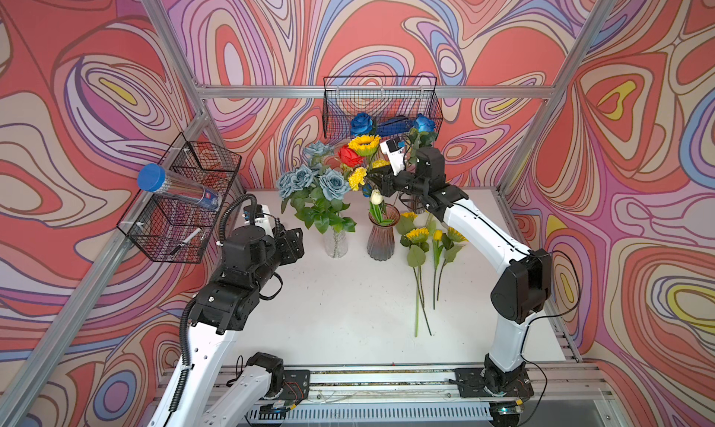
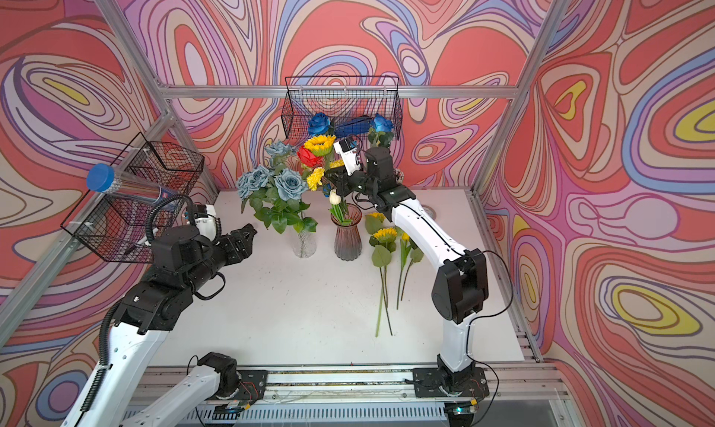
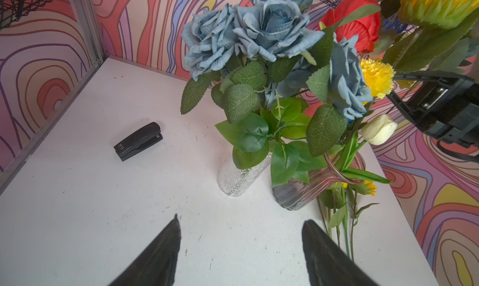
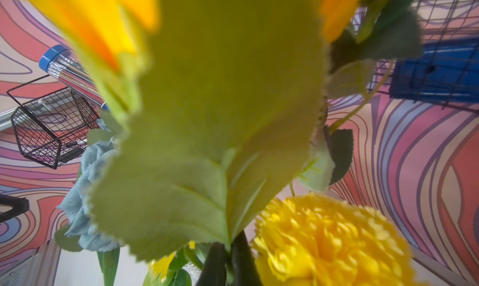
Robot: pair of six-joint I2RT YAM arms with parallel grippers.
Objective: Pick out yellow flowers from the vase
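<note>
A smoky ribbed vase (image 1: 380, 242) holds a sunflower (image 1: 364, 145), a yellow pompom flower (image 1: 357, 178), a white tulip (image 1: 376, 197) and apparently a red rose (image 1: 349, 156). Among these blooms, above the rim, is my right gripper (image 1: 374, 175). Its fingers (image 4: 214, 266) are shut, and a thin green stem shows between them, just below a big leaf (image 4: 199, 136) of the sunflower. That leaf blocks much of the right wrist view, and the yellow pompom (image 4: 334, 241) is close beside the fingers. Over the table's left side, my left gripper stands open and empty.
Blue-grey roses (image 1: 334, 183) fill a clear glass vase (image 1: 336, 243) to the left. Several yellow flowers (image 1: 417, 235) lie on the table at right. A black stapler (image 3: 138, 141) lies at left. The table's front middle is bare.
</note>
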